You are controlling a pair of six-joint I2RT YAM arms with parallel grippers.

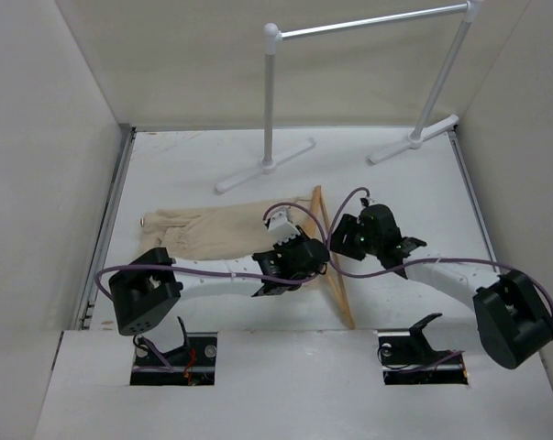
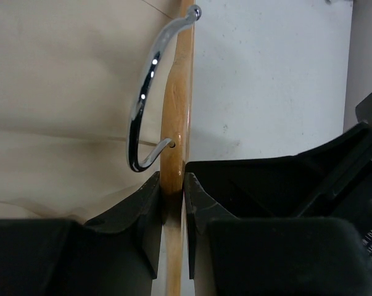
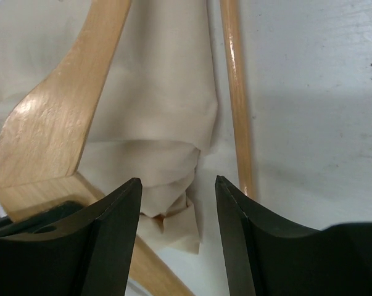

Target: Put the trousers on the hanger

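Beige trousers (image 1: 203, 234) lie folded flat on the left half of the white table. My left gripper is shut on the wooden hanger (image 2: 177, 105), just below its metal hook (image 2: 135, 123); its fingers (image 2: 150, 216) pinch the wood from both sides. The hanger (image 1: 338, 291) is held over the trousers' right edge. In the right wrist view, my right gripper stands open with nothing between its fingers. Beyond its tips show the trousers' edge (image 3: 167, 117) and, to the right, the hanger's thin bar (image 3: 236, 86).
A white rack with a metal rail (image 1: 377, 20) stands at the back, its feet (image 1: 267, 166) on the table. Purple cables (image 1: 203, 269) loop along both arms. The right gripper's dark body (image 2: 253, 182) is close beside the left one. Free table lies to the right (image 1: 395, 188).
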